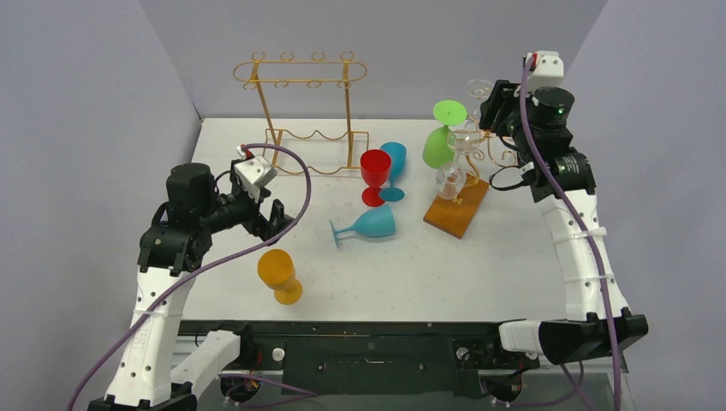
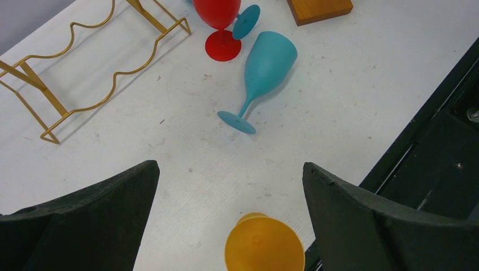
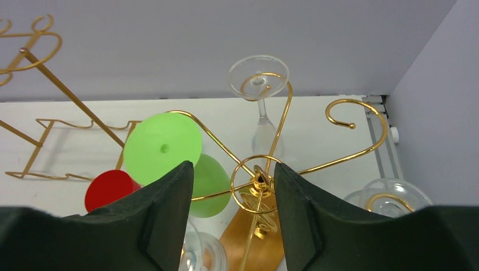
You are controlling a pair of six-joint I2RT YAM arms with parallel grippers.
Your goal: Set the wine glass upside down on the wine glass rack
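Observation:
A gold wire rack with curled hooks (image 3: 361,155) stands on a wooden base (image 1: 456,208) at the right of the table. On it a green wine glass (image 1: 438,147) hangs upside down, its round foot on top. Clear glasses hang there too: one at the back (image 3: 262,130), one at the right (image 3: 395,195) and one at the front (image 1: 449,181). My right gripper is open over the rack, fingers apart; no glass is gripped, and the central wire ring shows beyond the gap. Over the table's left side my left gripper (image 1: 282,224) is open and empty.
A second, larger gold rack (image 1: 348,116) stands empty at the back left. A red glass (image 1: 375,167) stands upright beside a blue one (image 1: 395,158). Another blue glass (image 1: 375,222) lies on its side, and an orange glass (image 1: 276,270) stands near the front. The front right table is clear.

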